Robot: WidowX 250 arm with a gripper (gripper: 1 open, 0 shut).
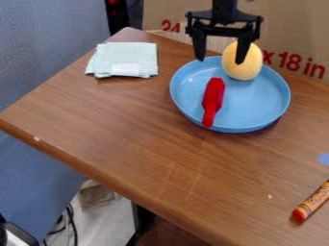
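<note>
My black gripper point(220, 43) hangs at the top centre over the back of a blue plate point(257, 106), its two fingers spread apart. A yellow, rounded oblong object point(243, 62) lies at the back of the plate, just behind and below the gripper's right finger. I cannot tell whether they touch. A red object point(213, 100), long and narrow toward the front, lies on the plate's left half. A folded pale cloth point(122, 60) rests on the wooden table at the back left.
The wooden table point(141, 144) is clear in its middle and left front. An orange cylindrical tube point(311, 199) lies at the right edge. A cardboard box point(295, 29) stands behind the plate. The table's left edge drops to the floor with cables.
</note>
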